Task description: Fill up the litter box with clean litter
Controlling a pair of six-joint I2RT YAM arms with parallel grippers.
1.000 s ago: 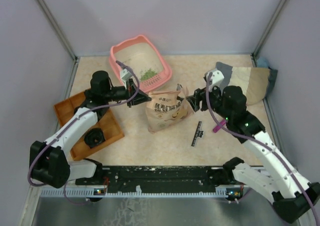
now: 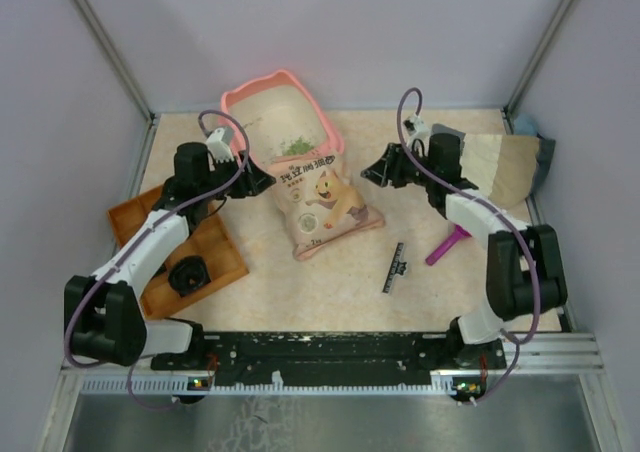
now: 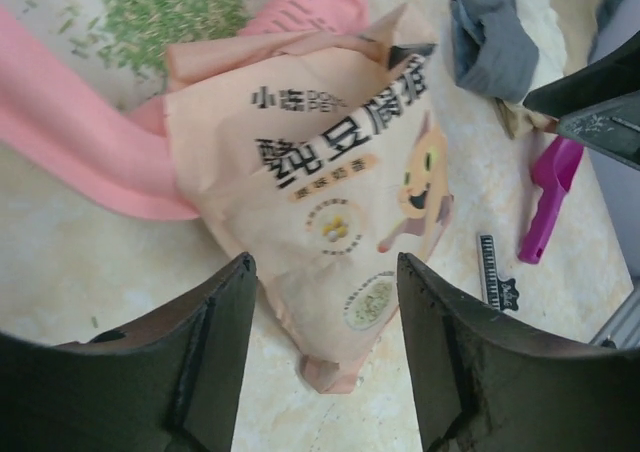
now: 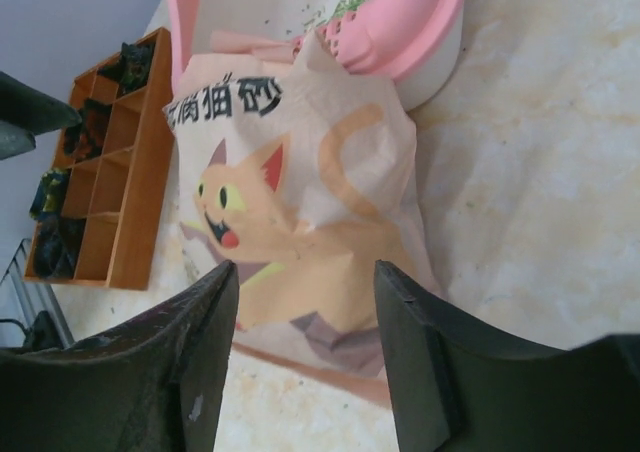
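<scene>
The litter bag [image 2: 325, 207], printed with a cat, lies slumped on the table, its top end over the near rim of the pink litter box [image 2: 330, 132]. The box holds some green granules on a pale bottom. My left gripper [image 2: 262, 182] is above the bag's left side, its fingers apart and empty in the left wrist view. My right gripper [image 2: 375, 174] hangs open at the bag's right, nothing between its fingers.
A wooden tray [image 2: 225, 262] with dark items is at the left. A magenta scoop [image 2: 440, 250], a black ruler-like tool [image 2: 392, 267] and folded cloths [image 2: 495, 162] are at the right.
The bag has slumped from standing to lying against the box. Both grippers have moved away from it, the left leftward and down, the right down toward the back.
</scene>
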